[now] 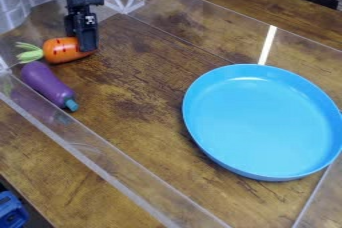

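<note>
My black gripper (82,34) comes down from the top left, its lower end at the back end of an orange toy carrot (62,51) with green leaves on its left. Whether the fingers are open or closed on the carrot is unclear. A purple toy eggplant (47,84) lies just in front of the carrot.
A large blue plate (261,122) fills the right side of the wooden table. Clear plastic walls run along the left, front and right. A blue object (10,210) sits at the lower-left corner. The middle of the table is clear.
</note>
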